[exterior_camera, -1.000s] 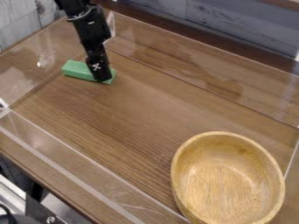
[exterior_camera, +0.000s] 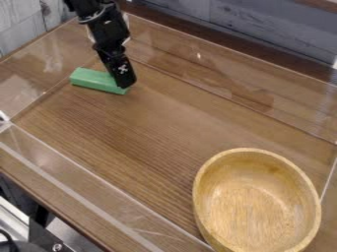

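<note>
A flat green block lies on the wooden table at the upper left. My black gripper comes in from the top and is open, with its fingertips just above and beside the block's right end. Whether they touch it is hard to tell.
A large round pale wooden bowl stands at the bottom right. The middle and upper right of the table are bare. Some dark and white objects at the left edge are only partly visible.
My gripper has risen slightly from around the right end of the green block, toward the back. The block has stayed about in place, its right end now less covered.
</note>
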